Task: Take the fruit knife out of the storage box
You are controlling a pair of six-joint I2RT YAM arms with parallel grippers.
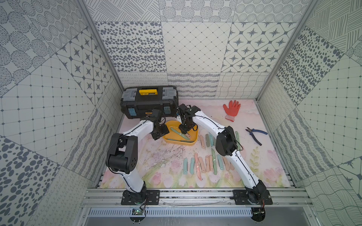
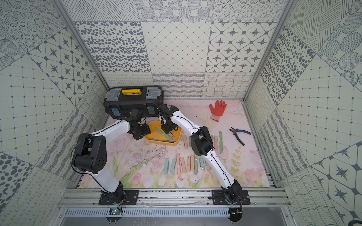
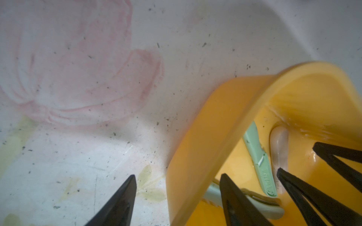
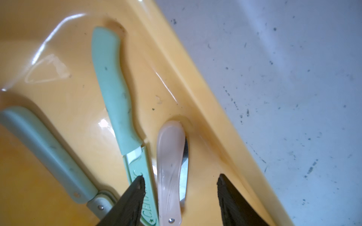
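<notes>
The yellow storage box [image 1: 166, 136] holds a green sheathed fruit knife [image 4: 113, 86], a pink folded knife [image 4: 169, 158] beside it, and a second green folded knife [image 4: 45, 150] along one side. My right gripper stands open above the box, its fingertips either side of the pink knife and right of the fruit knife's sheath in the right wrist view. My left gripper is open at the box's left rim, one finger outside and one over the inside; nothing is held.
A black toolbox [image 1: 149, 101] stands behind the box. Rows of pink and green knives [image 1: 199, 165] lie in front and right. A red glove [image 1: 232, 110] and pliers [image 1: 256, 135] lie at the right. The front-left table is fairly clear.
</notes>
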